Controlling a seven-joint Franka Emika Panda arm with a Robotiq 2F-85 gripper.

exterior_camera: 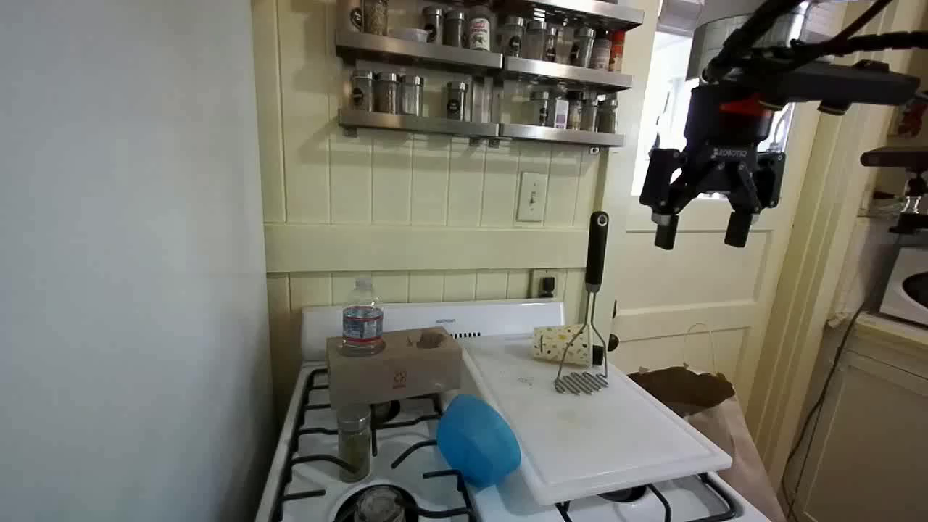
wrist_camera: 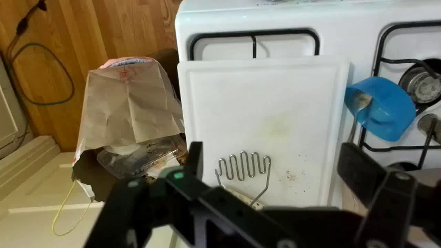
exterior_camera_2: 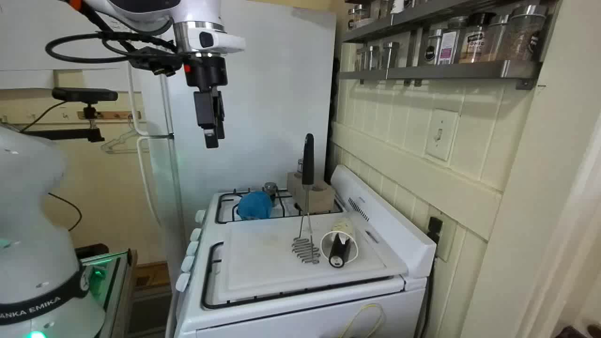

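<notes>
High above the stove, my gripper (exterior_camera: 702, 235) points down with its fingers spread wide and nothing between them. In the wrist view the open gripper has the white cutting board (wrist_camera: 264, 103) far below it. A potato masher (exterior_camera: 595, 261) with a black handle and a wavy wire head stands upright on the board. Beside it a speckled cup (exterior_camera_2: 353, 253) lies on its side, a dark object in its mouth. The blue bowl (exterior_camera: 478, 441) rests tilted left of the board; a spoon (wrist_camera: 358, 109) shows inside it in the wrist view.
A clear bottle (exterior_camera: 362, 320) stands on a cardboard box (exterior_camera: 391, 370) at the stove's back left. A spice jar (exterior_camera: 354, 442) is on the burner grate. Spice shelves (exterior_camera: 417, 52) line the wall. A paper bag (wrist_camera: 128, 107) sits beside the stove. The board's front half is mostly clear.
</notes>
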